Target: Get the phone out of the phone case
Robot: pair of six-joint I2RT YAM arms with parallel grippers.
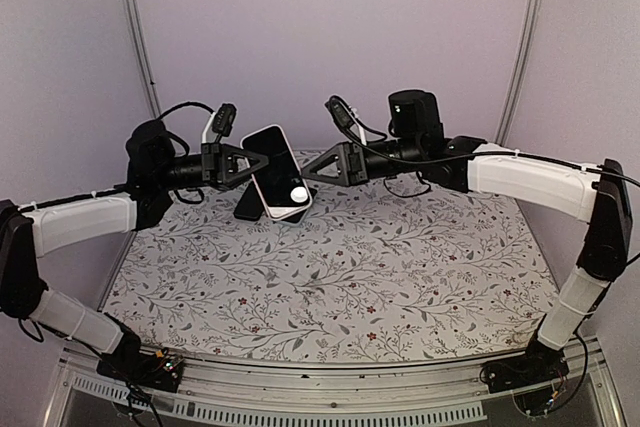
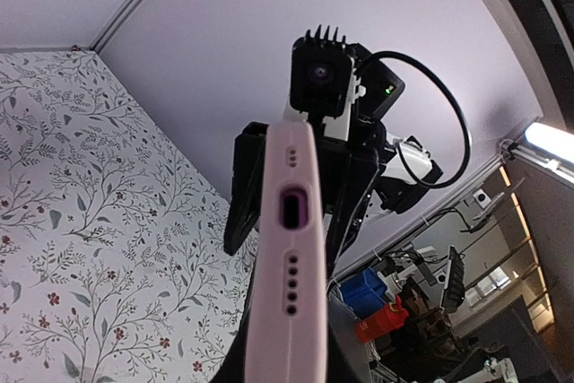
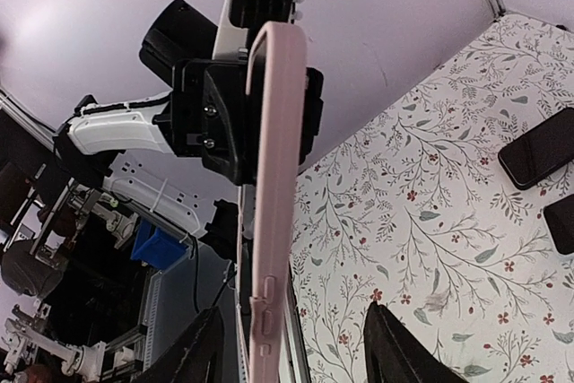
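Note:
A phone in a pale pink case [image 1: 272, 162] is held in the air by my left gripper [image 1: 250, 162], which is shut on it at its left side; its dark face shows in the top view. The case's edge [image 2: 289, 311] fills the middle of the left wrist view and stands upright in the right wrist view [image 3: 276, 168]. My right gripper [image 1: 325, 165] is open, just right of the cased phone, its fingertips close to that phone's edge. In the right wrist view the case edge lies between the fingers, near the left finger [image 3: 202, 352].
Two dark phone-like slabs [image 3: 536, 148] lie on the floral mat [image 1: 330, 297] behind the held phone. The front and right of the mat are clear. Walls bound the back and sides.

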